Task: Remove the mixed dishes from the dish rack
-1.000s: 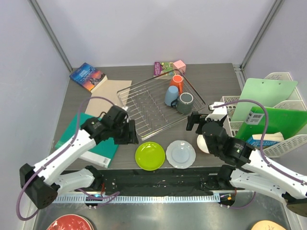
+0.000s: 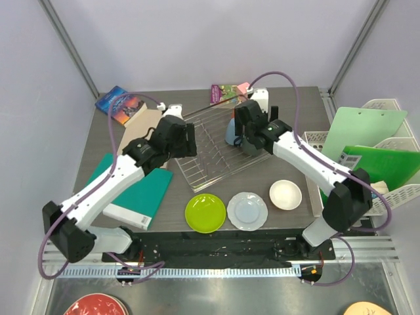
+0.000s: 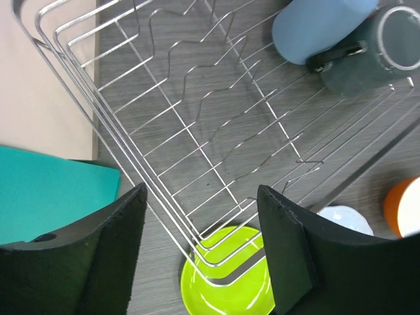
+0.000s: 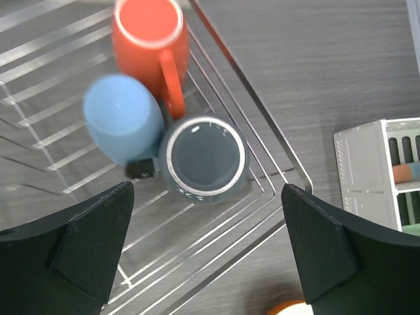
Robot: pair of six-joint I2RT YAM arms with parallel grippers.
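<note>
A wire dish rack [image 2: 200,147] holds three mugs at its right end. In the right wrist view these are an orange mug [image 4: 149,23], a blue mug [image 4: 123,119] and a dark grey-green mug [image 4: 205,157], set close together. Over them is my right gripper, open, its fingers apart and empty, with the dark mug just beyond the tips. My left gripper hangs above the rack's left end, part open with rack wires, table and the green plate visible between its fingers. A green plate [image 2: 205,213], a pale plate [image 2: 247,211] and a white-inside bowl [image 2: 285,195] lie in front of the rack.
White baskets [image 2: 316,139] with green folders stand at the right. A teal folder [image 2: 147,195], a cardboard sheet [image 2: 139,126] and a book [image 2: 120,104] lie at the left. Behind the rack sits a pink block [image 2: 244,88].
From beside the rack's front right, my right gripper has moved back and left over the mugs, covering most of them from above. My left gripper has moved back and right, over the rack's left end.
</note>
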